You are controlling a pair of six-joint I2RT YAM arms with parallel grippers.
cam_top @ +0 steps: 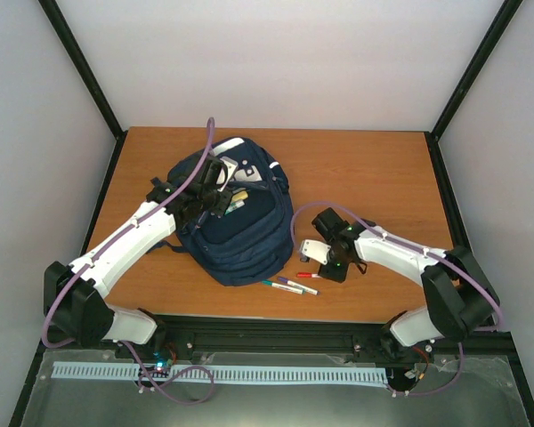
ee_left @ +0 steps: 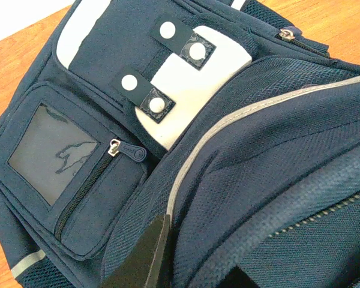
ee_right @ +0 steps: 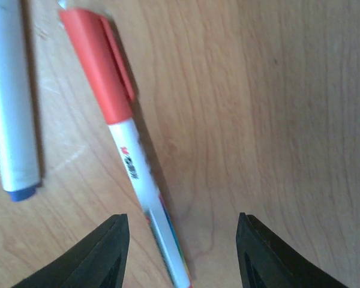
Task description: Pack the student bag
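Observation:
The navy backpack (cam_top: 249,231) lies on the table, pens and yellow items showing in its opening. My left gripper (cam_top: 221,197) is over it; in the left wrist view its dark fingers (ee_left: 147,258) meet the fabric edge of an opening, and whether they pinch it is unclear. My right gripper is part open just above a red-capped pen (ee_right: 132,156), which lies between and beyond its fingertips, apparently not grasped. A blue-ended marker (ee_right: 12,120) lies beside it. The top view also shows a teal-capped marker (cam_top: 280,286).
The wooden table (cam_top: 365,169) is clear at the back right. The markers lie near the front edge, right of the backpack's bottom.

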